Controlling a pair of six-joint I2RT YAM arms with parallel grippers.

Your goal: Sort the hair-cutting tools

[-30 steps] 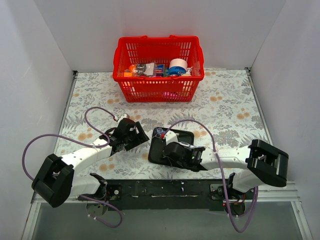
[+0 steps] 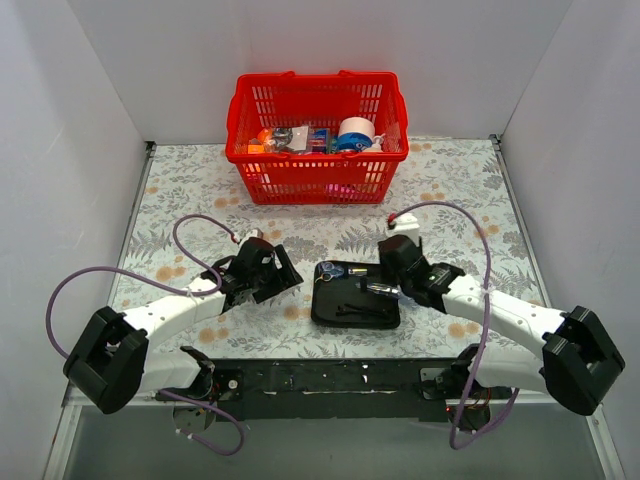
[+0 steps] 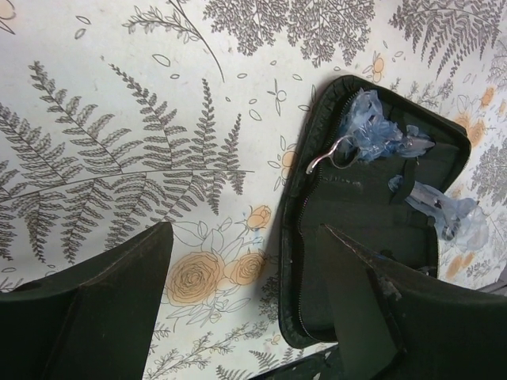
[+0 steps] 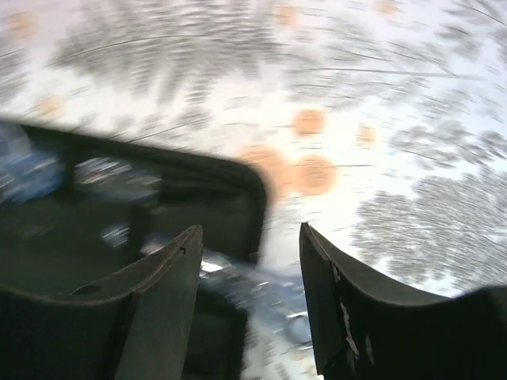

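Observation:
A black zippered case (image 2: pixel 338 315) lies open on the patterned table, holding silver scissors (image 3: pixel 331 150) in blue plastic at its back and dark items toward the front. Another plastic-wrapped tool (image 3: pixel 447 212) lies across the case's right side. My left gripper (image 2: pixel 283 278) stands open left of the case; in the left wrist view nothing is between its fingers. My right gripper is open above the case's right part, over the wrapped tool; its view is blurred.
A red basket (image 2: pixel 316 170) with tape and assorted items stands at the back. The table (image 2: pixel 450 190) is clear to the right and between case and basket.
My right arm has risen and swung right and back from over the middle of the case, uncovering it. The case sits slightly right of where it was. The left arm is nearly unchanged.

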